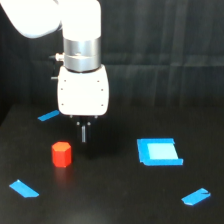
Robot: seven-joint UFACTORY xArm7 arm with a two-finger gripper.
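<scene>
A red block (62,155) with a hexagonal outline rests on the black table at the left. My gripper (84,133) hangs from the white arm, its small dark fingers pointing down, to the right of the block's top in the image. A gap shows between them and the block in this view, and the depth is unclear. Against the black background the fingers are too small to show how the fingers stand, and nothing is visible between them. Right of centre, a pale square (162,151) lies on the table with blue tape (143,151) along its edges.
Strips of blue tape mark the table: one at the back left (49,115), one at the front left (24,188), one at the front right (196,197). Bare black table (110,185) spreads between them. A dark curtain (160,60) hangs behind.
</scene>
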